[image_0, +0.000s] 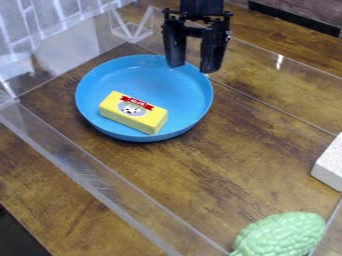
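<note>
My black gripper (194, 50) hangs open over the back rim of a blue plate (185, 92), pointing down with nothing between its two fingers. A yellow boxed item (134, 114) with a red-and-white label, like a butter box, lies on the front left part of the plate.
A white block (330, 162) sits at the right edge, and a green toy (279, 236), brain-like, lies at the lower right. Clear strips run along the left and top of the wooden surface (181, 185). The middle right of the surface is bare.
</note>
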